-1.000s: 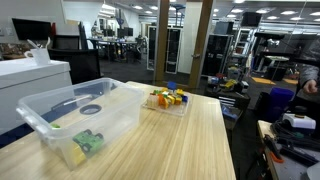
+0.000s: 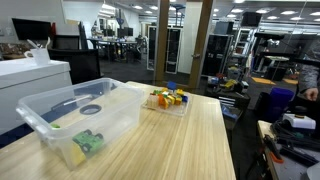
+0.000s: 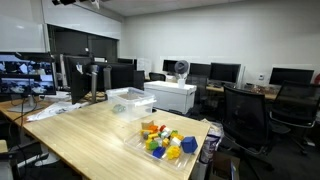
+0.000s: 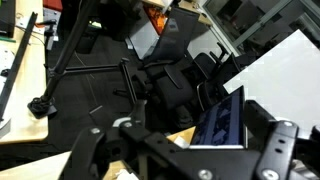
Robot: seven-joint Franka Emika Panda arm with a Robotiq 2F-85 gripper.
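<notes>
In the wrist view my gripper is open, its two dark fingers spread wide with nothing visible between them. Beyond it are the floor and office chairs, so it points away from the middle of the table. A clear plastic bin stands on the wooden table, with a few green and yellow pieces inside. Farther along the table, a shallow clear tray holds several colourful blocks, among them blue, orange, yellow and green ones. My gripper is well apart from both containers.
Bare wood covers much of the table between the bin and the tray. A white cabinet stands behind the table. Office chairs are on the floor beyond its edge.
</notes>
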